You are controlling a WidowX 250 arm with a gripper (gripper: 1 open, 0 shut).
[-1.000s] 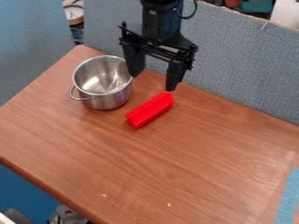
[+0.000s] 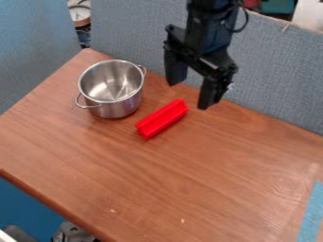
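My black gripper [image 2: 192, 79] hangs above the table at upper middle, its two fingers apart and open with nothing between them. A red elongated object [image 2: 161, 119] lies diagonally on the wooden table, below and left of the gripper. A steel pot [image 2: 111, 90] with side handles stands to the left of the red object.
Grey padded walls [image 2: 271, 71] line the back and left of the table [image 2: 151, 189]. The front and right of the tabletop are clear, with a blue strip [image 2: 311, 208] at the right edge.
The gripper has turned and moved to the right. The pot and red object look unmoved.
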